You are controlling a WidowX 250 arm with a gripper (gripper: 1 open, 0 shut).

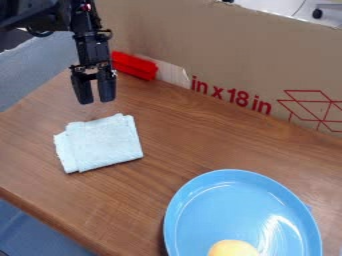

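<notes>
My black gripper [95, 88] is in the upper left, raised above the wooden table with its two fingers apart and nothing visible between them. Below it lies a folded light-blue cloth [99, 144], flat on the table. At the lower right sits a blue plate [242, 203] with a pale yellow round object [233, 248] on it.
A cardboard box wall [227, 60] runs along the back of the table [201, 150]. A red object [134, 66] lies at the back near the box. The middle and right of the table are clear around the plate.
</notes>
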